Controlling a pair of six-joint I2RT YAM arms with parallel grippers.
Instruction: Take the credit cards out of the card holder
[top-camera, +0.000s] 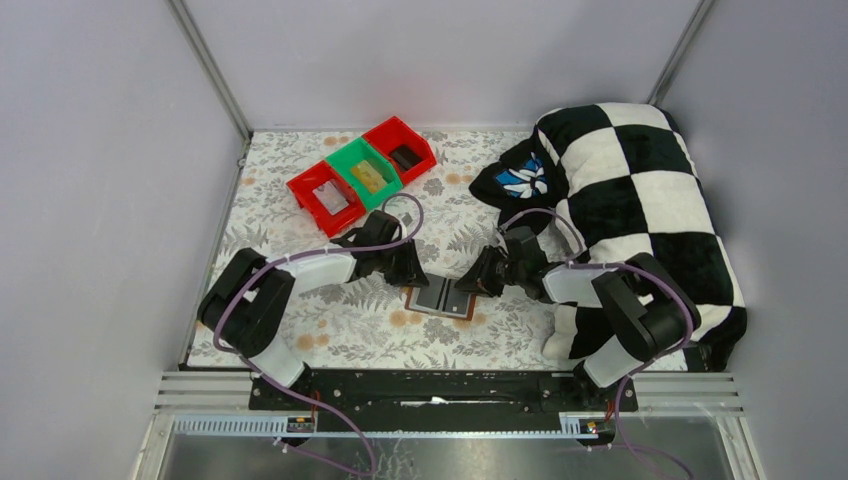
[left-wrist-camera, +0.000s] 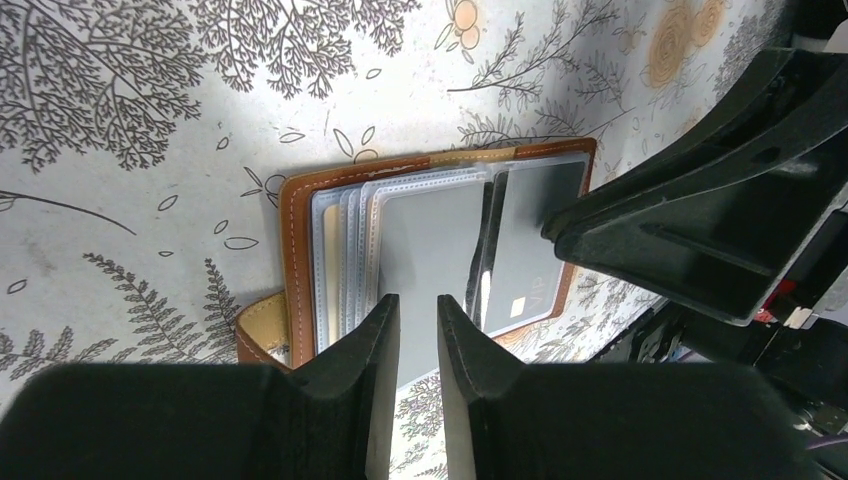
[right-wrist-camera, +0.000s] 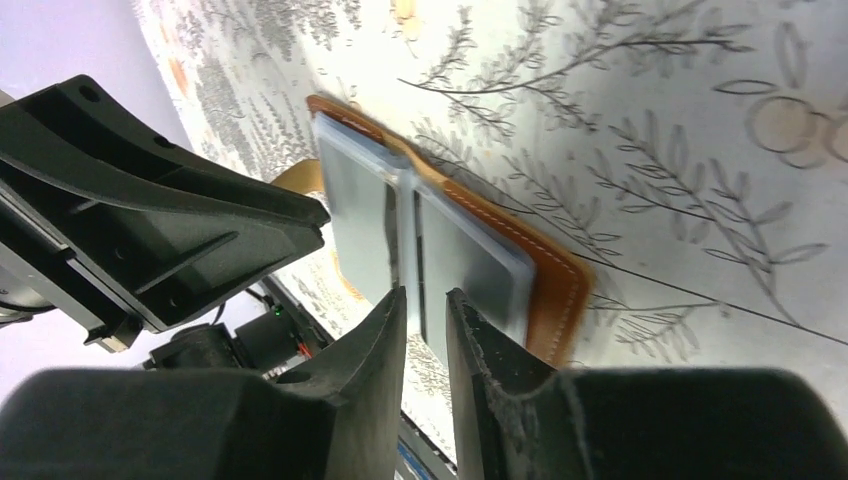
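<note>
The open brown leather card holder (top-camera: 468, 312) lies on the patterned cloth between my grippers, with grey-white card sleeves (left-wrist-camera: 430, 250) on both halves and a stack of edges along its left side in the left wrist view. My left gripper (top-camera: 410, 280) is at the left end; its fingertips (left-wrist-camera: 385, 310) sit close together over the left sleeves, and whether anything is between them is unclear. My right gripper (top-camera: 477, 285) is at the right end, its tips (right-wrist-camera: 460, 305) slightly apart over the sleeves.
Red (top-camera: 330, 220) and green (top-camera: 350, 160) bins stand at the back left. A black-and-white checkered cushion (top-camera: 670, 200) fills the right side, beside the right arm. The cloth in front of the holder is clear.
</note>
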